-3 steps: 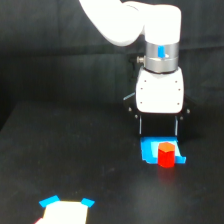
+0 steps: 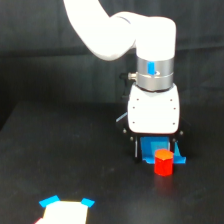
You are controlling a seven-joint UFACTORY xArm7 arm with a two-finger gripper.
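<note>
The white arm comes down from the top of the view. At its end, my gripper point(image 2: 157, 153) is open, with its dark fingers spread wide apart at table level. A red six-sided block point(image 2: 163, 163) stands just in front of the gripper, between the fingers as seen from this camera. Whether it lies within their grasp in depth I cannot tell. Behind the block, a patch marked with blue tape point(image 2: 148, 151) lies under the gripper and is largely covered.
A second white patch point(image 2: 65, 213) with blue tape at its corners sits at the bottom left edge of the view. The black table point(image 2: 60, 150) is bare across the left and middle. A dark curtain hangs behind.
My gripper has come down and slightly left, to the taped patch. The red block has shifted a little toward the camera and left.
</note>
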